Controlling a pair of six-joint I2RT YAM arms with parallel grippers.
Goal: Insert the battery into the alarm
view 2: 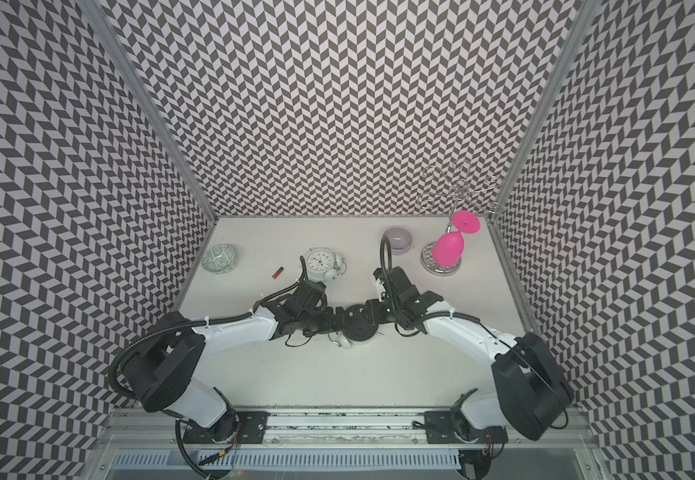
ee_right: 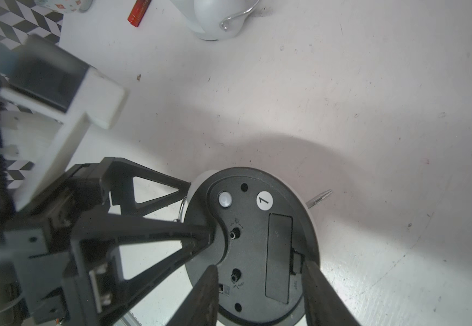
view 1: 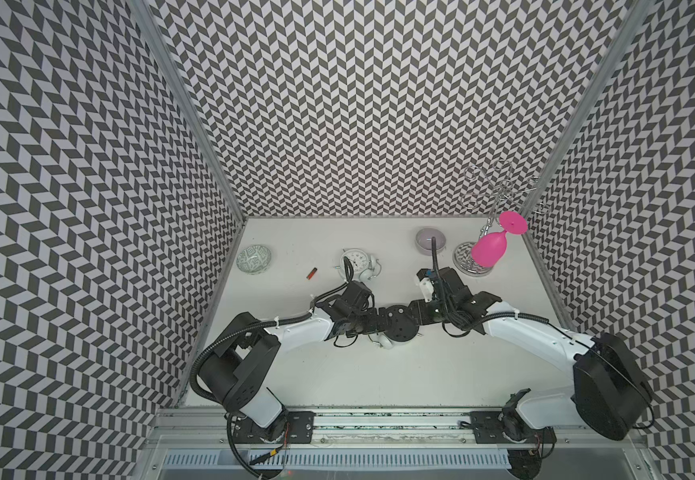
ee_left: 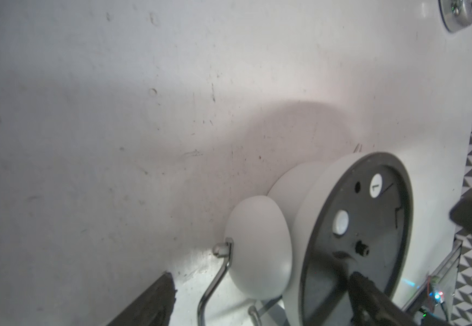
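A white alarm clock [view 1: 402,322] lies face down at the table's centre, its black back up, with a closed battery cover [ee_right: 278,255] in the right wrist view. My left gripper is part open at the clock's left side, fingers by the bell and over the black back. My right gripper is part open over the back near the cover. In that view the left gripper's fingers [ee_right: 187,233] reach across the clock's left edge. A small red battery [view 1: 311,273] lies on the table at the back left.
A second alarm clock [view 1: 355,264] lies face up behind. A green woven bowl [view 1: 254,258] is at far left, a lilac bowl [view 1: 430,238] at back right, and a silver stand with a pink glass [view 1: 491,248] at right. The front of the table is clear.
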